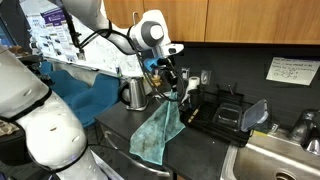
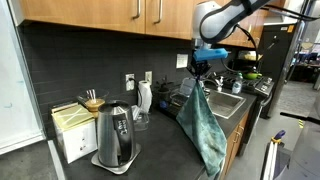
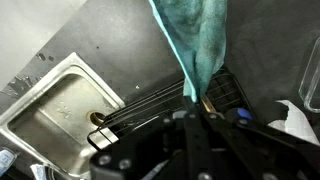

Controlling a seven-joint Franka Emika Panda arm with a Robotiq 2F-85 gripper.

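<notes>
A teal cloth (image 1: 158, 132) hangs from my gripper (image 1: 178, 98) in exterior view 1, its lower part spread toward the front edge of the counter. From the other side, in exterior view 2, the cloth (image 2: 203, 125) is gathered to a narrow top at the gripper and widens downward over the counter's edge. The wrist view has the cloth (image 3: 198, 40) tapering into my gripper, which is shut on its bunched end. The fingertips themselves are dark and hard to make out there.
A black dish rack (image 1: 222, 115) stands right of the cloth, beside the sink (image 1: 270, 160). A kettle (image 2: 117, 135) and a white box (image 2: 75, 133) occupy the other end of the counter. Wooden cabinets (image 1: 225, 20) overhang the back. Bare counter (image 1: 200, 155) lies right of the cloth.
</notes>
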